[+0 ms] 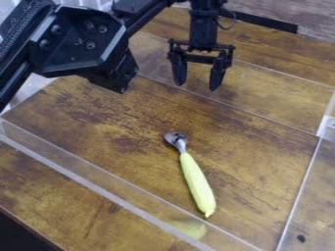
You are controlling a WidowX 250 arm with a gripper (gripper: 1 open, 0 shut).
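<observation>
The black gripper (199,61) hangs at the upper middle of the camera view, its two fingers spread open with nothing seen between them. Below it on the wooden floor lies a pale yellow handled tool (197,182) with a metal head pointing up and left, apart from the gripper.
Clear plastic walls enclose the wooden work area (92,147), along the left front, the right side and the back. The floor around the tool is clear. The dark arm fills much of the upper left.
</observation>
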